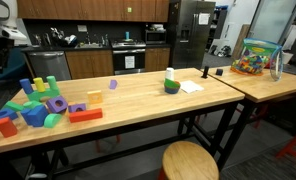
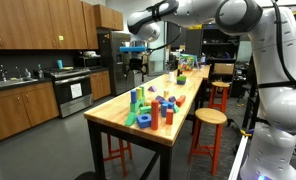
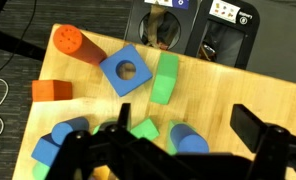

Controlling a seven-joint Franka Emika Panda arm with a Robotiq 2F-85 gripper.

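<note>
My gripper is open over the table, its dark fingers well apart and nothing held between them. Below it in the wrist view lie foam blocks: a blue square with a round hole (image 3: 126,70), a long green block (image 3: 165,79), a red cylinder (image 3: 78,44) and an orange cube (image 3: 52,90). A blue cylinder (image 3: 188,139) is near the lower middle, in front of a green piece. Other blue and green pieces at lower left are partly hidden by the gripper. From the side, the gripper (image 2: 136,68) hangs above the block-covered table end.
Farther along the table (image 1: 138,95) stand a green bowl (image 1: 172,87) and a white paper (image 1: 191,87); much of its middle is bare. A wooden stool (image 1: 190,161) is in front. A clear bin of colourful things (image 1: 256,56) sits on another table.
</note>
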